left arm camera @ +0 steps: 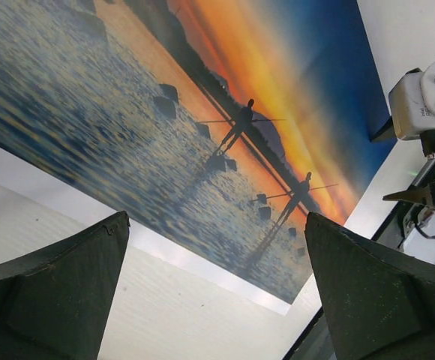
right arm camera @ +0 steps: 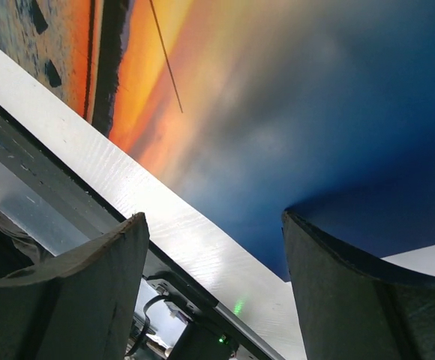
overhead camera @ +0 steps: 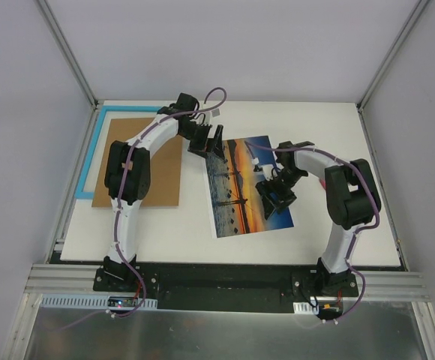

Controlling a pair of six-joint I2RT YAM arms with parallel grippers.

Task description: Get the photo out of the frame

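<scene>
The sunset photo lies flat on the white table, with a pale margin along its left edge. My left gripper hangs over its upper left corner, the fingers wide apart; in the left wrist view the photo, the table and my right gripper show beyond the fingers. Low above the blue right side is my right gripper. Its fingers stand part way apart, one fingertip close over the photo near a corner and casting a shadow; contact cannot be told. Left of the photo lies the blue frame, with a brown board over it.
A red object lies at the right, mostly hidden beneath my right arm. The white table is clear behind the photo and in the strip between the brown board and the photo.
</scene>
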